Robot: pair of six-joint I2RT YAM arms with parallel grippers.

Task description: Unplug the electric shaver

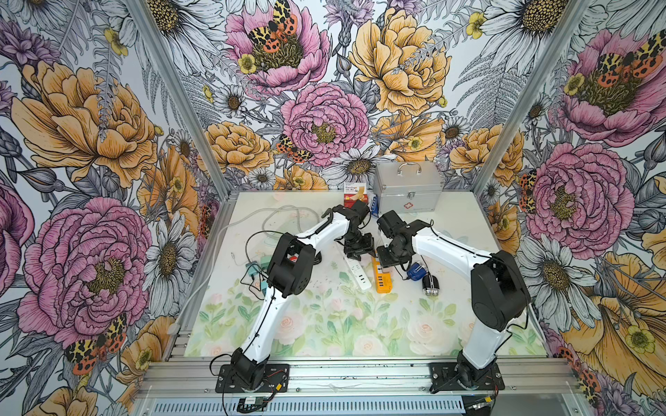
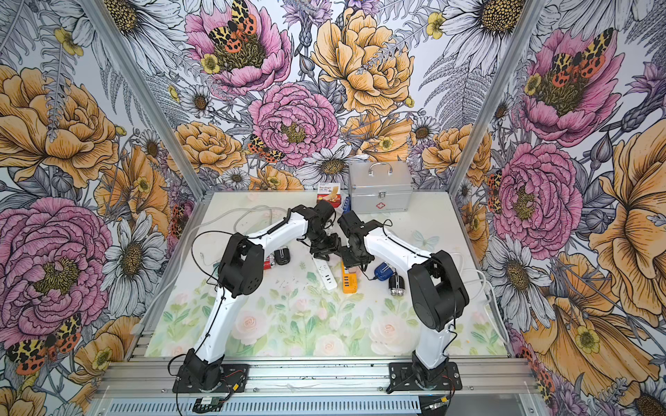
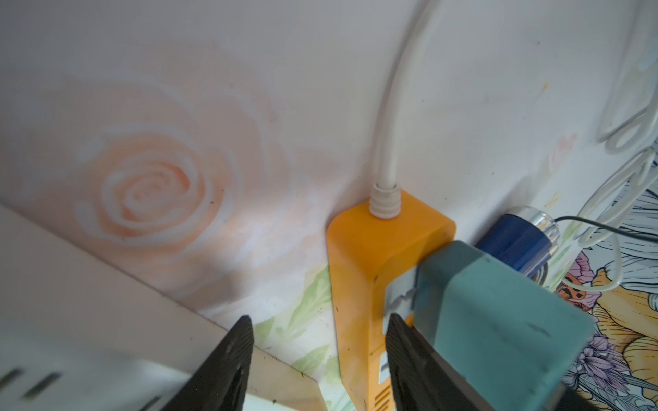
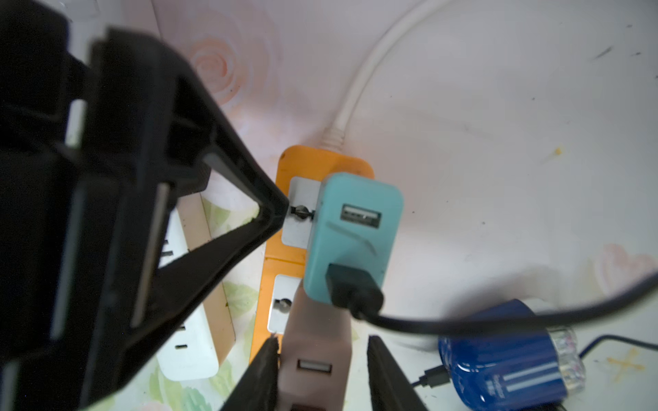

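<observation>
An orange power strip (image 3: 353, 274) lies on the table with a teal USB charger (image 4: 356, 233) at its cable end. A black plug (image 4: 353, 287) sits in the charger, its cable running right. My right gripper is shut on a pale grey-pink adapter (image 4: 318, 335) over the strip. My left gripper is open, one finger (image 3: 404, 349) close beside the teal charger, the other off the strip's far side. A blue device (image 4: 510, 356) with a silver end lies right of the strip; whether the charger's cable leads to it cannot be told.
A white power strip (image 4: 188, 335) lies close beside the orange one. A dark device with silver heads (image 1: 430, 284) lies to the right. At the back stands a metal case (image 1: 408, 187). The front of the table is clear.
</observation>
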